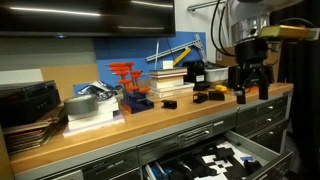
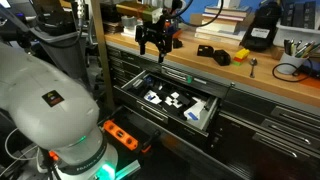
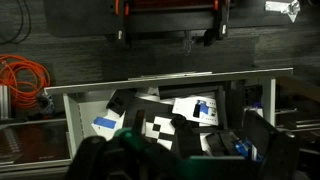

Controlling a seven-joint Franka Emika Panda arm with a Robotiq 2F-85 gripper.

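Note:
My gripper hangs above the open drawer with its fingers apart and nothing between them. In exterior view 2 the same gripper points down, well clear of the drawer's contents. The pulled-out drawer holds several flat dark, white and blue pieces. From the wrist view, a black-and-white checkered piece lies near the middle of the drawer, and a white card with blue markings lies to its right. Dark, blurred gripper parts cover the lower edge of that view and hide some contents.
Along the wooden worktop stand a grey roll of tape on books, red-handled hex keys and stacked books. Other drawers in the cabinet are closed. An orange cable lies on the floor beside the open drawer.

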